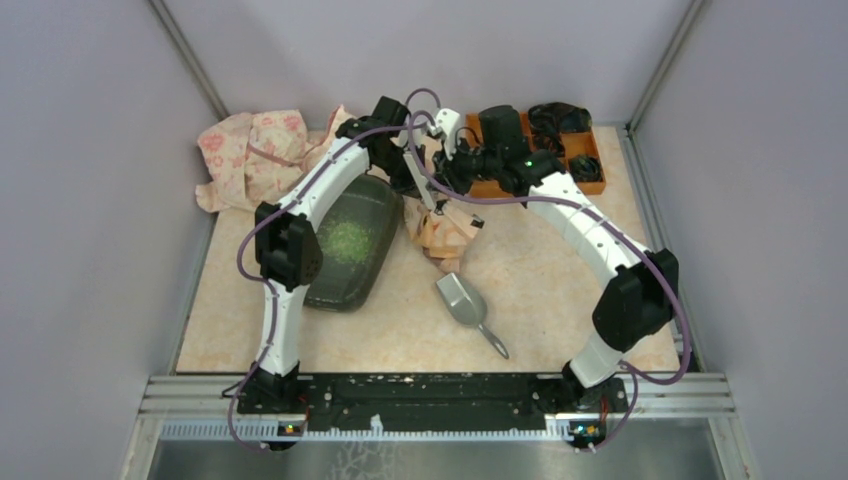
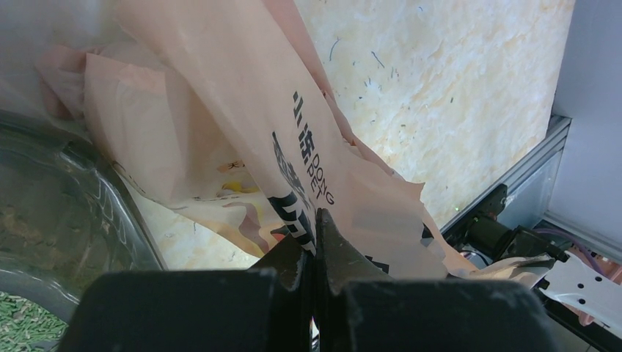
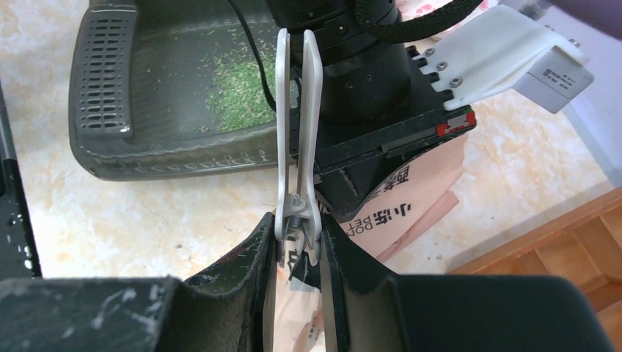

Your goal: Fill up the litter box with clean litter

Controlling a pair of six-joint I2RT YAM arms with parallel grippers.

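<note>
The pink litter bag point(image 2: 345, 198), folded and creased, stands beside the litter box. In the left wrist view its film runs between the fingertips of my left gripper, which is shut on it. My right gripper is shut on a white two-pronged tool point(image 3: 309, 132) with a small spring, pointing toward the left gripper's dark body. Inside the dark green litter box point(image 1: 375, 275) lies a patch of green litter point(image 1: 348, 240). A grey scoop point(image 1: 463, 300) rests in front of the bag. Both grippers partly cover the bag from above.
A floral pink cloth point(image 1: 255, 150) lies at the back left. At the back right stands an orange divided box point(image 1: 592, 187) with black items inside. Both arms are close together over the bag. The table's right side is largely clear.
</note>
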